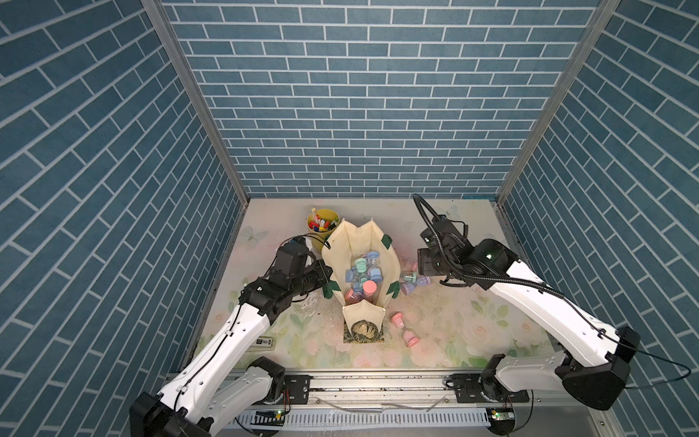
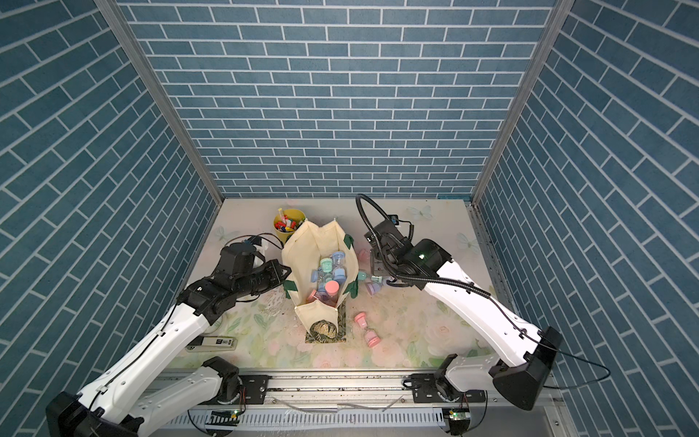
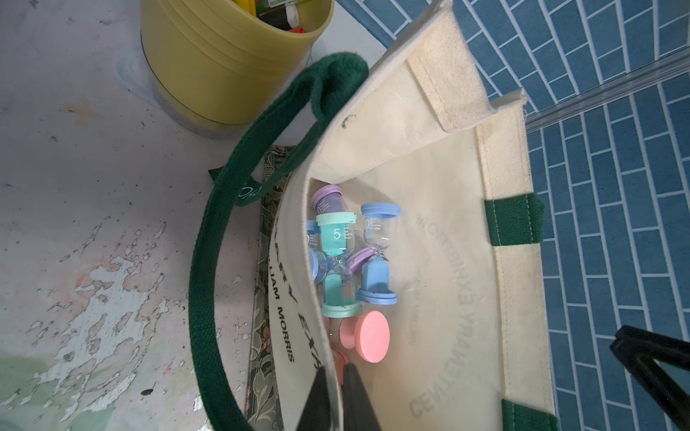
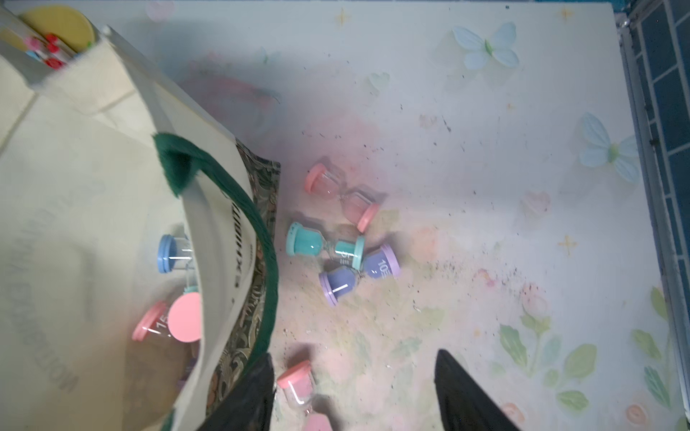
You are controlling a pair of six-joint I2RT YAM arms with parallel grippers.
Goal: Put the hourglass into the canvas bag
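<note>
The cream canvas bag (image 1: 360, 233) stands upright, holding several hourglasses, including a pink one (image 3: 370, 335). My left gripper is shut at the bag's left rim. My right gripper is open above the table just right of the bag, empty. Below it lie loose hourglasses: pink (image 4: 325, 183), teal (image 4: 307, 240), purple (image 4: 381, 263), and another pink one (image 4: 297, 384) nearer the front.
A yellow pot of markers (image 3: 208, 64) stands behind the bag on the left. A small device (image 2: 214, 342) lies at the front left. The right side of the table (image 4: 517, 179) is mostly clear.
</note>
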